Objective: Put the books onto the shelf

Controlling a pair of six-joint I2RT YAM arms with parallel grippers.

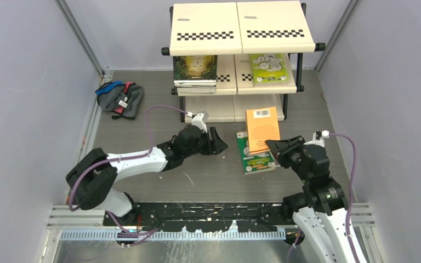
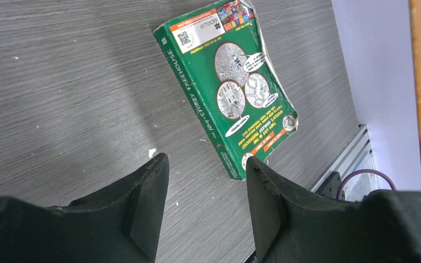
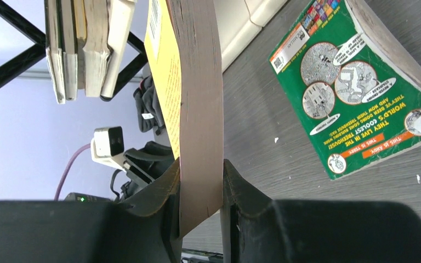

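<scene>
An orange book [image 1: 263,129] with a barcode label is held by one edge in the air, my right gripper [image 1: 270,147] shut on it. In the right wrist view the book's page block [image 3: 201,109] stands between the two fingers. Below it a thick green book [image 1: 257,163] lies flat on the floor, partly covered in the top view; the left wrist view shows its whole cover. My left gripper is open over bare floor to the left of the green book, nothing between its fingers.
A cream shelf rack [image 1: 241,44] stands at the back. Its middle level bears a stack of books [image 1: 195,71] on the left and a lime-green book [image 1: 269,69] on the right. The visible bottom level [image 1: 211,108] is bare. A grey bag [image 1: 120,99] lies far left.
</scene>
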